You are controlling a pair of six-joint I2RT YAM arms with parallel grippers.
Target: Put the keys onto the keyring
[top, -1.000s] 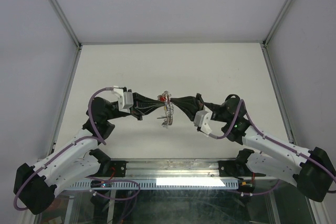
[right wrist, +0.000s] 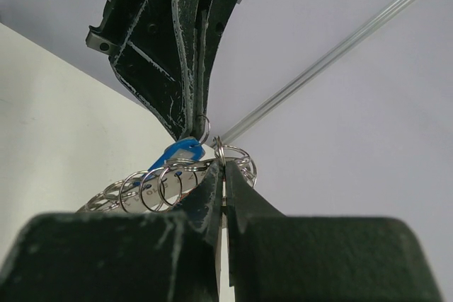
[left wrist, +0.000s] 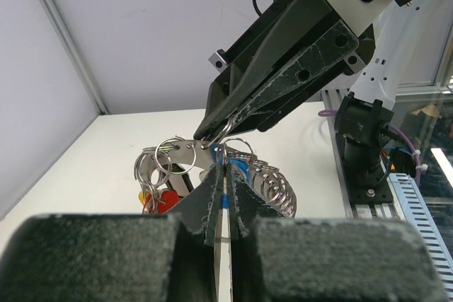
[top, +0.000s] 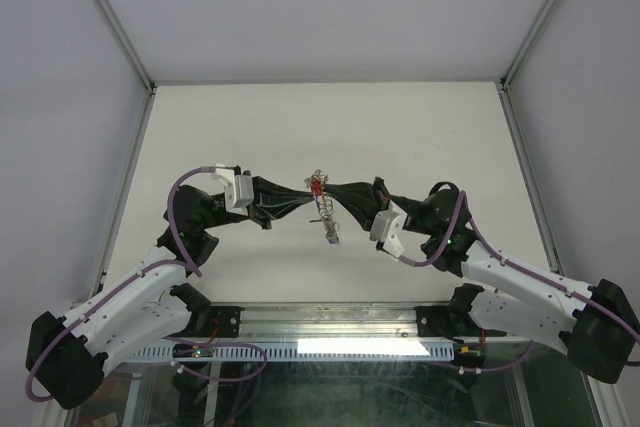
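A bunch of keys and wire rings hangs between my two grippers, over the middle of the white table. In the left wrist view, several silver rings, a red key and a blue piece show in the tangle. My left gripper is shut, with a thin wire ring at its tips. Facing it almost tip to tip, my right gripper is shut on another wire ring. Which ring threads through which cannot be told.
The white tabletop is bare behind and around the arms. A metal rail runs along the front edge, and grey walls enclose the back and sides.
The hanging bunch has swung and turned below the grippers: its lower end is now further right and slightly lower. Both arms look almost still.
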